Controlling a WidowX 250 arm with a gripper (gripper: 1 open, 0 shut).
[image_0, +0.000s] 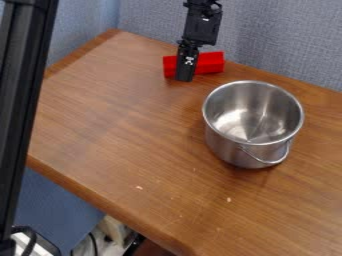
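The black gripper (186, 70) hangs down at the back of the wooden table, directly in front of a red block-like object (210, 62), which shows on both sides of it. Its fingers look shut; whether they touch the red object I cannot tell, and nothing shows clearly between them.
A steel pot (253, 125) with a wire handle stands at the right of the table. Grey padded walls rise behind. The left and front of the table are clear; a black upright post runs along the far left.
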